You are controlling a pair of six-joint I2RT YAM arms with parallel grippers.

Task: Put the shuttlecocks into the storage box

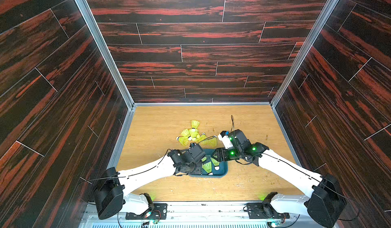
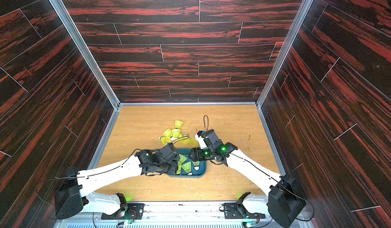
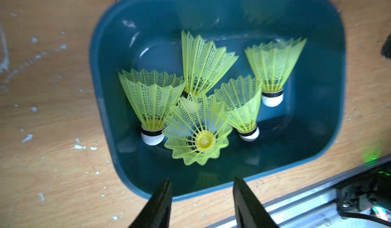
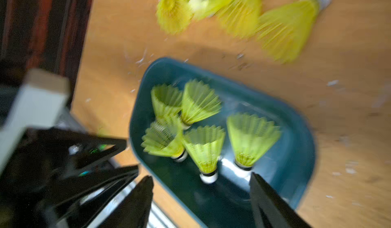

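Observation:
A dark teal storage box holds several yellow shuttlecocks, lying loose on its floor; one of them rests toward the right side in the left wrist view. My left gripper hovers over the box with its fingers apart and nothing between them. Over the box's right part hangs my right gripper, its fingers also spread and empty, with a shuttlecock in the box just beyond them. Outside the box, behind it, more shuttlecocks lie in a loose cluster on the table, and a separate one lies close by.
The two arms stand close together over the box; the left gripper's dark fingers show at the left of the right wrist view. Bare wooden table lies to either side. Dark walls enclose the back and sides.

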